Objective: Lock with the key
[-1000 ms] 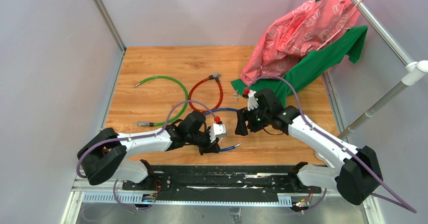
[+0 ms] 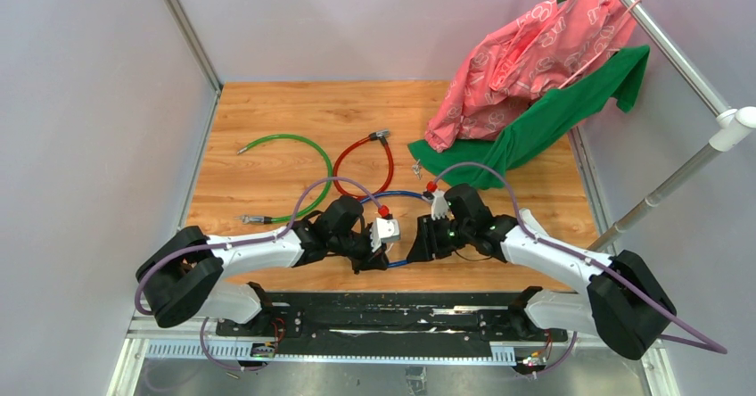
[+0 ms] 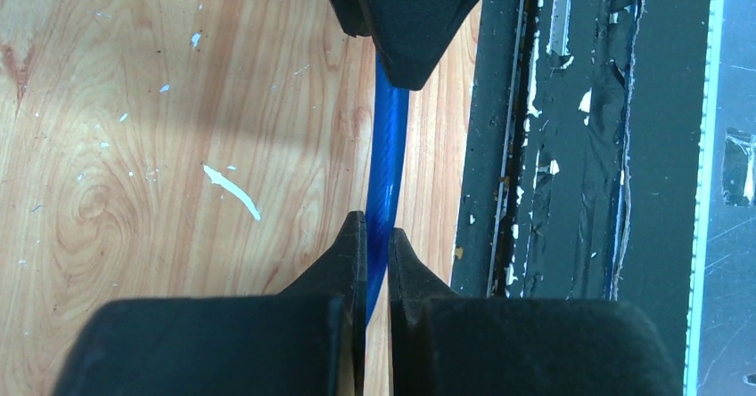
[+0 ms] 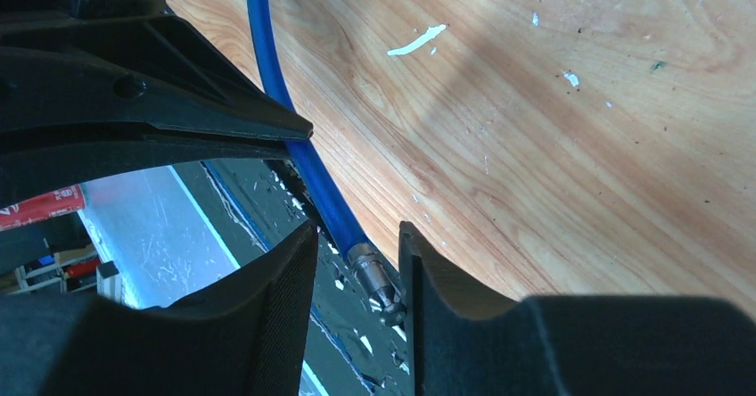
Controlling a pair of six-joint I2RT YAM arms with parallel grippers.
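A blue cable lock (image 4: 267, 39) runs across the front of the wooden table. My left gripper is shut on the blue cable near the front edge. My right gripper is part open over the cable's metal end (image 4: 374, 276), which shows between and just beyond its fingertips; whether it touches cannot be told. In the top view, small keys (image 2: 416, 169) lie beside the green cloth, and a red cable lock (image 2: 391, 164) and a green cable lock (image 2: 316, 146) lie behind the arms.
A pink cloth (image 2: 526, 66) and green cloth (image 2: 571, 111) hang on a metal rack at the back right. The table (image 2: 267, 111) is clear at the back left corner. Its front edge with a dark strip lies close below both grippers.
My right gripper has moved toward the front edge and down over the blue cable's end since a second ago. The left arm has not visibly moved.
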